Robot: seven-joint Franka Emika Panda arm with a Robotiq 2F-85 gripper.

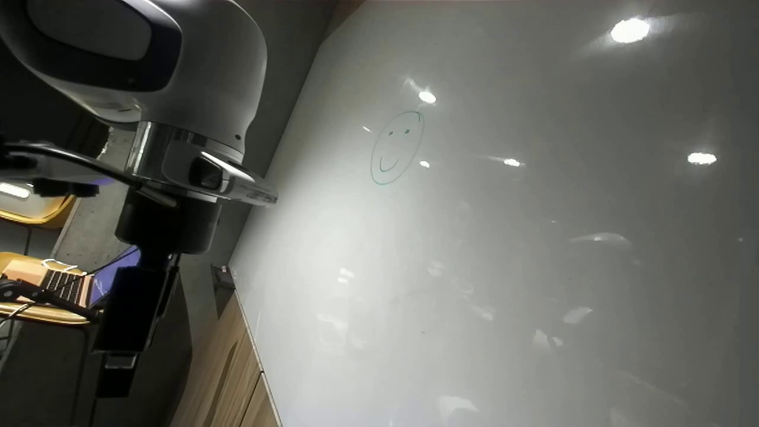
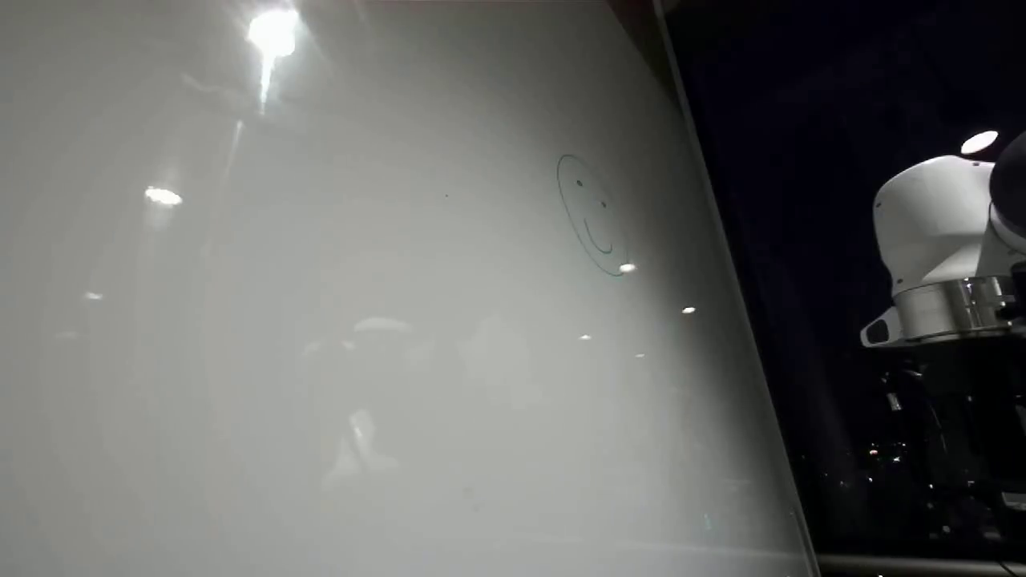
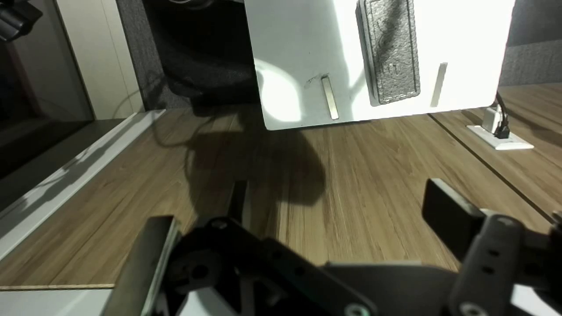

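Note:
A large pale whiteboard (image 1: pixel 498 284) fills most of exterior view 1, with a thin green smiley face (image 1: pixel 396 148) drawn high near its left edge. The same smiley (image 2: pixel 593 216) appears near the right edge of the board (image 2: pixel 288 433) in exterior view 2. My gripper (image 1: pixel 115 377) points downward left of the board, clear of it. In the wrist view the gripper is open, its dark fingers (image 3: pixel 450 218) wide apart with nothing between them. A white panel (image 3: pixel 295 47) bearing a grey textured block (image 3: pixel 392 52) and metal strips (image 3: pixel 330 97) is beyond the fingers.
Wood panelling (image 1: pixel 231 356) runs beneath the whiteboard. A chair with a laptop (image 1: pixel 67 284) stands behind the arm. In the wrist view, a plug in a white outlet plate (image 3: pixel 500 138) sits on the wood surface (image 3: pixel 363 210), which is bare between the fingers.

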